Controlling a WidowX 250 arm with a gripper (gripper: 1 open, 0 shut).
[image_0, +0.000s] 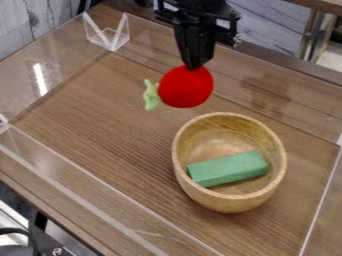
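Note:
My gripper is high in the upper middle, shut on a red round object with a pale green leafy part at its left. The object hangs above and behind the wooden bowl. A green block lies inside the bowl. The fingertips are partly hidden by the red object.
A clear plastic piece stands at the back left on the wooden table. The left and middle of the table are clear. A dark object shows at the bottom left corner.

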